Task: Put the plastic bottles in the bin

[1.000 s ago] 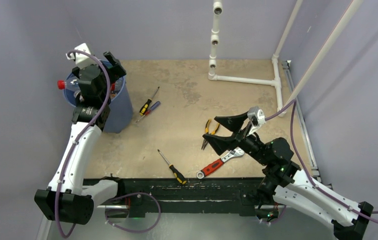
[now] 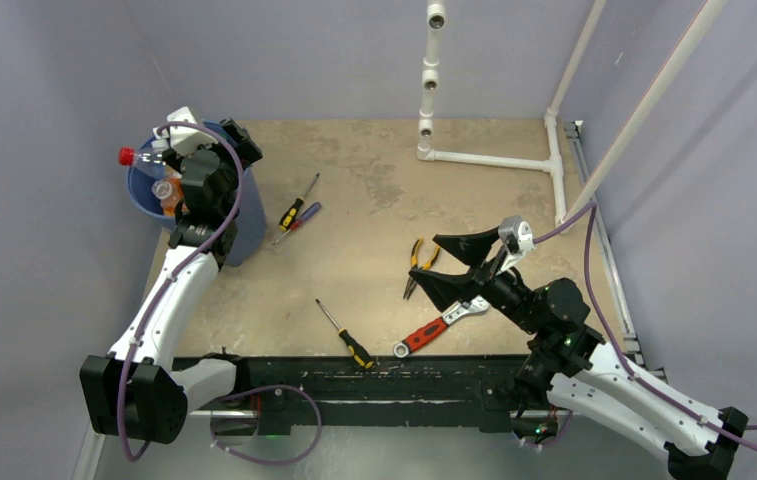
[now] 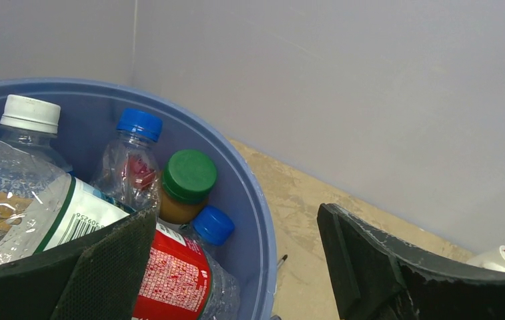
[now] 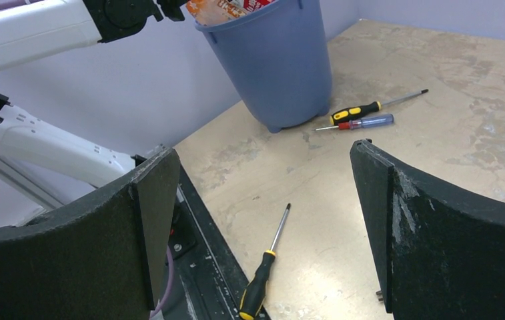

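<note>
A blue bin (image 2: 245,230) at the top view's left holds several plastic bottles, among them one with a red cap (image 2: 126,157). In the left wrist view a large bottle with a red label (image 3: 173,277) lies across smaller bottles with white (image 3: 31,113), blue (image 3: 139,124) and green (image 3: 189,175) caps. My left gripper hangs open over the bin's right rim, that bottle partly behind its left finger, nothing clearly gripped. My right gripper is open and empty above the right front of the table, with the bin (image 4: 269,67) ahead of it.
Screwdrivers (image 2: 354,348), pliers (image 2: 424,260) and a red-handled wrench (image 2: 424,334) lie on the table (image 2: 364,220), whose middle is mostly bare. A white pipe frame (image 2: 489,160) stands at the back and right.
My left gripper and arm have moved right and slightly toward the front over the bin. The right arm and the tools have not moved.
</note>
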